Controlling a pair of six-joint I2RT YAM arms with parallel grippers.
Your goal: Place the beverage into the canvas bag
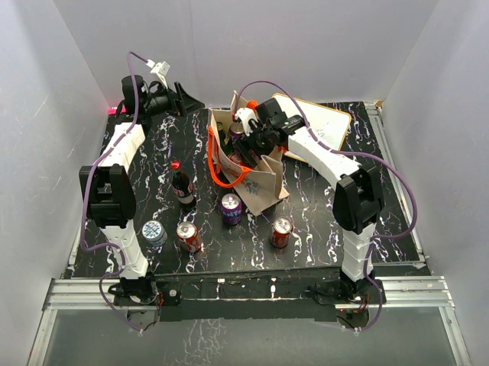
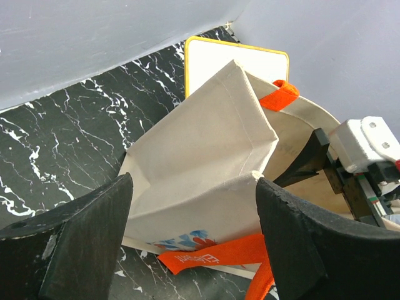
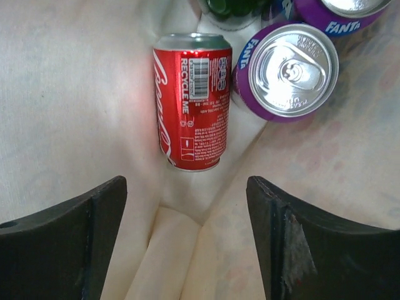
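Note:
The canvas bag [image 1: 260, 183] with orange straps stands at back centre. My right gripper [image 1: 248, 149] reaches into it, its fingers apart with nothing between them; in the right wrist view a red Coca-Cola can [image 3: 192, 106] lies just beyond them, beside two purple Fanta cans [image 3: 287, 69] and a green item [image 3: 231, 9]. My left gripper [image 1: 183, 103] stands open, left of the bag. On the table are a cola bottle [image 1: 182, 183], a purple can [image 1: 231, 210], two red-brown cans [image 1: 189, 238] [image 1: 280, 233] and a blue-white can [image 1: 153, 232].
A white board [image 1: 328, 122] lies behind the bag at the back right. Grey walls bound the table [image 1: 313, 252]. The table's right front is mostly clear.

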